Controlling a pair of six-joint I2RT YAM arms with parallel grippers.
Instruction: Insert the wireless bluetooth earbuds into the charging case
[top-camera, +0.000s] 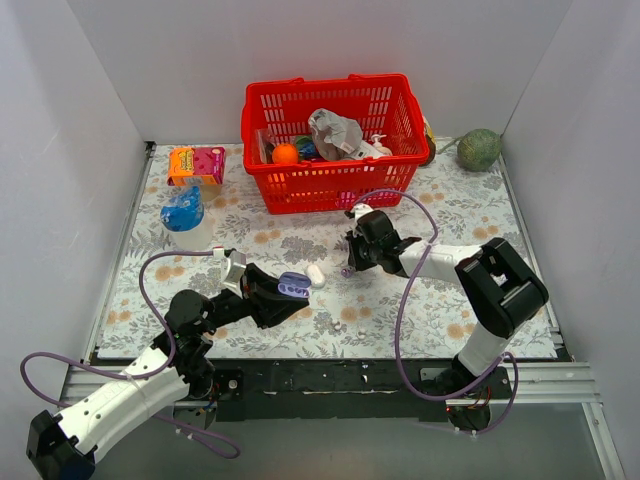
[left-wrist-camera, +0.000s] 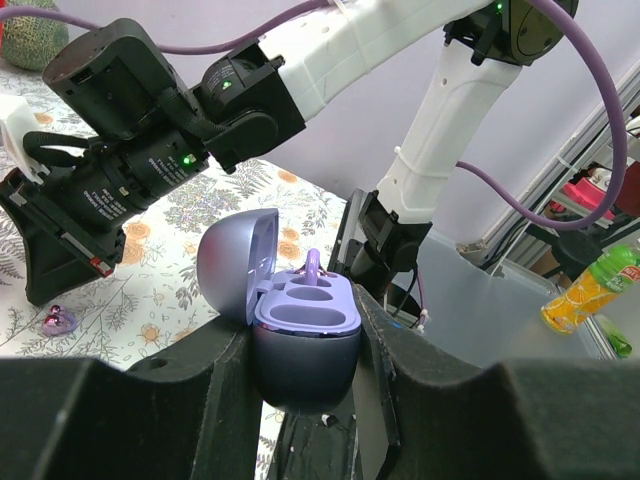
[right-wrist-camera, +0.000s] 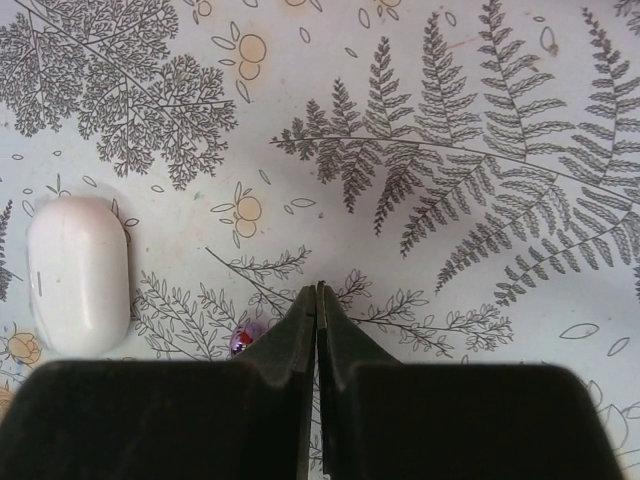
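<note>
A purple charging case (left-wrist-camera: 305, 318) with its lid (left-wrist-camera: 238, 262) raised is held by my left gripper, shut around its lower body. In the left wrist view, a slim purple stem stands up at the back of the case, beside oval hollows. A small purple earbud (top-camera: 347, 271) lies on the patterned tablecloth. My right gripper (top-camera: 352, 267) is close beside it, low over the cloth. Seen from the right wrist, the fingers (right-wrist-camera: 335, 345) meet with nothing visible between them, and the earbud (right-wrist-camera: 245, 337) shows just left of the tips, partly covered by a finger.
A white rounded object (top-camera: 315, 275) lies between the two grippers. Behind stands a red basket (top-camera: 325, 185) full of items. At the left are a snack box (top-camera: 196, 166) and a blue-topped cup (top-camera: 184, 215); a green round object (top-camera: 479, 149) is at the back right.
</note>
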